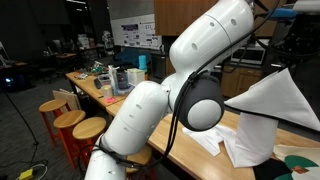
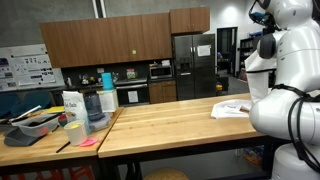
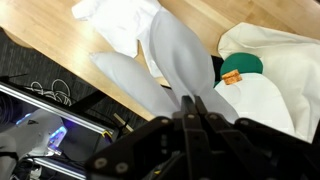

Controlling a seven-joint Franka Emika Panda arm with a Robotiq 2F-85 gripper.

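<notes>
A white cloth (image 1: 262,118) hangs in folds from my raised gripper, above the right part of the table. In the wrist view my gripper is shut, and the white cloth (image 3: 180,58) runs up to its fingertips, gripped there. From the second exterior side, the hanging cloth (image 2: 259,82) shows beside the arm, where the fingers cannot be made out. Another white cloth (image 3: 120,22) lies on the wooden table; in exterior view 1 this flat white cloth (image 1: 207,138) is left of the hanging one.
Near the gripper lie a green round piece (image 3: 250,88) with a small orange thing (image 3: 232,77) on it, and a cream cloth (image 3: 275,48). The left stretch of the table (image 2: 165,130) is bare. Several stools (image 1: 70,119) stand beyond the arm.
</notes>
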